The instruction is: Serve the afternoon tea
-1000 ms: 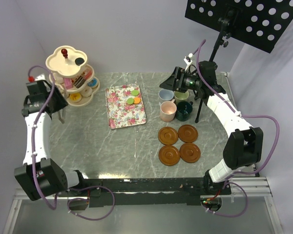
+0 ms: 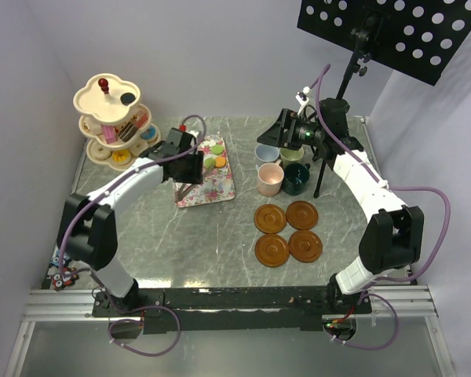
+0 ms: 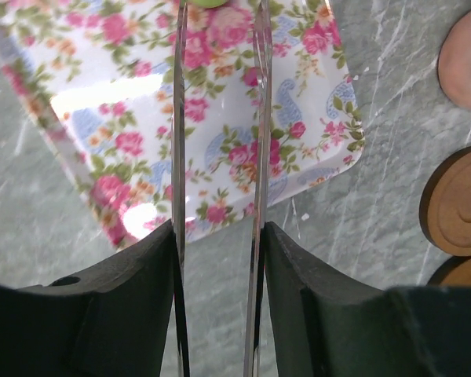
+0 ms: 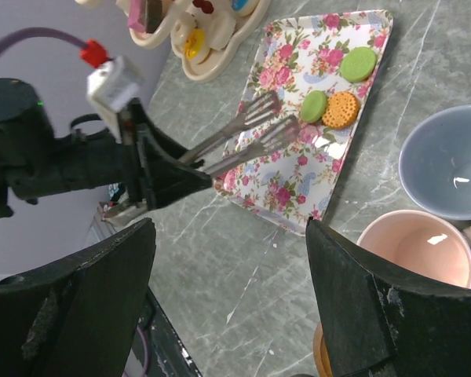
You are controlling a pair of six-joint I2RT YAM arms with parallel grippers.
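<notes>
My left gripper is over the floral tray, its long metal tongs close together; in the left wrist view a green disc is at their tips, mostly out of frame, so I cannot tell if it is held. Green discs and an orange biscuit lie on the tray. My right gripper hangs above the cups, its black fingers apart. The tiered stand with treats is at the back left.
Blue, pink, green and teal cups stand right of the tray, brown coasters in front of them. A black music stand rises at back right. The front-middle table is clear.
My left gripper has swung from beside the tiered stand at the left to over the floral tray. My right arm shows no visible movement.
</notes>
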